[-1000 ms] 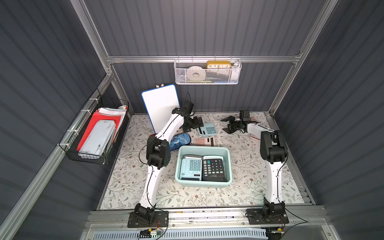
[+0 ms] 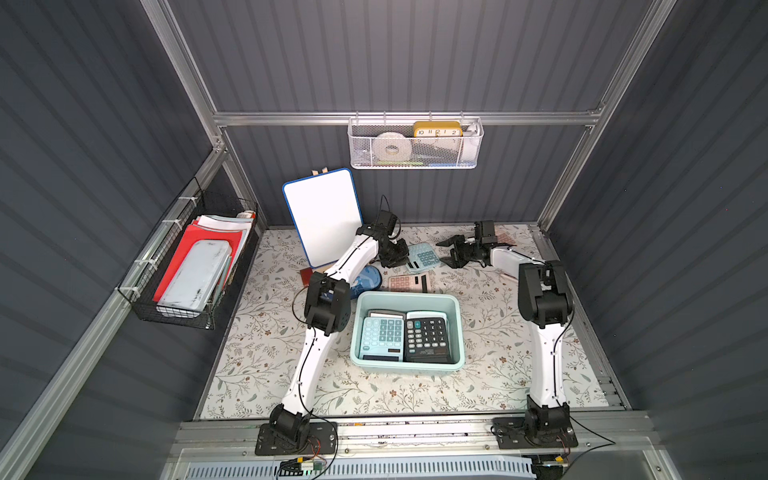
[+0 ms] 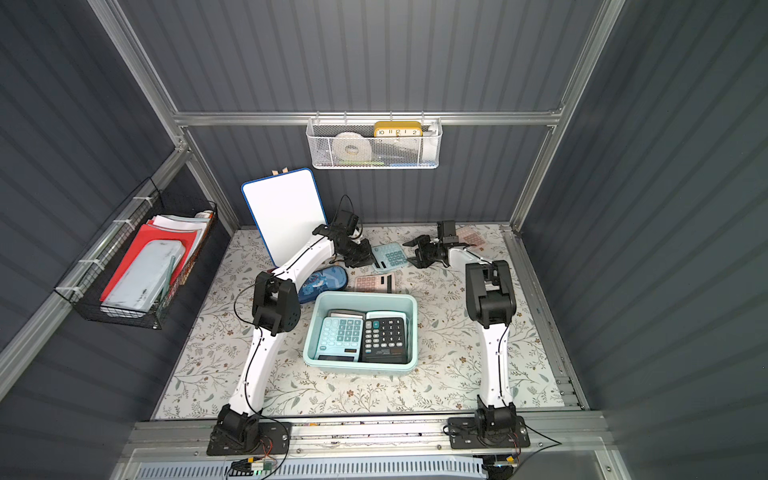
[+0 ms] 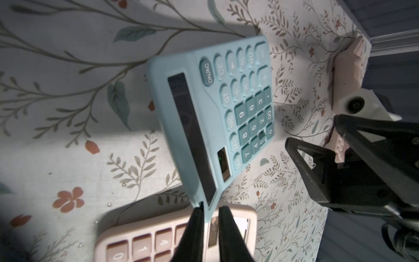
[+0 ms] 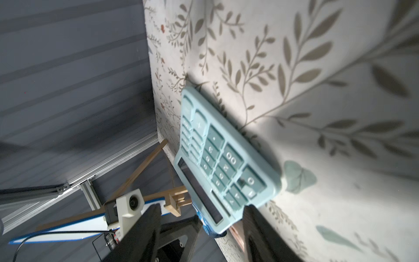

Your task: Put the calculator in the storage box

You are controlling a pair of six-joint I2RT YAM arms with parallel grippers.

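A light blue calculator (image 2: 423, 255) lies on the patterned table at the back centre, between the grippers. My left gripper is at its near-left corner, fingers close together, shut; the left wrist view shows no clear grip on it. My right gripper stands just right of the calculator, fingers apart, open, with nothing between them. The mint storage box (image 2: 454, 336) stands at the front centre, holding a light blue calculator (image 2: 381, 336) and a black one (image 2: 426, 340).
A pink calculator (image 2: 404, 283) lies behind the box. A whiteboard (image 2: 320, 212) and blue pouch (image 2: 365, 278) are at the left. A wire basket (image 2: 197, 276) hangs on the left wall, a white basket (image 2: 416, 160) at the back. Table front right is clear.
My left gripper has moved right onto the calculator's left side, and the calculator has shifted slightly right. My right gripper has shifted slightly around the calculator's right side.
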